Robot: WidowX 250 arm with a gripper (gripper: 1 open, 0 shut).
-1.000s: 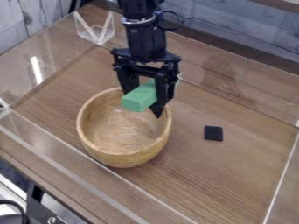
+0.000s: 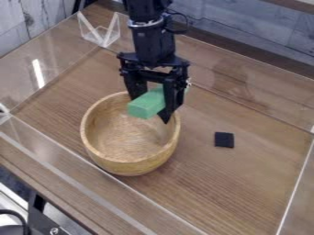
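A green block-like object (image 2: 149, 104) sits at the back rim of a round wooden bowl (image 2: 128, 151), just below my black gripper (image 2: 150, 93). The gripper's fingers straddle the area around the green object and look open; whether they touch it is hard to tell. The arm comes down from the top of the view and hides part of what lies behind.
A small black square (image 2: 223, 139) lies on the wooden table (image 2: 240, 184) right of the bowl. A pale clear object (image 2: 4, 115) is at the left edge. The table's right half is mostly clear.
The arm and gripper have shifted very slightly; the bowl and green object look almost unchanged.
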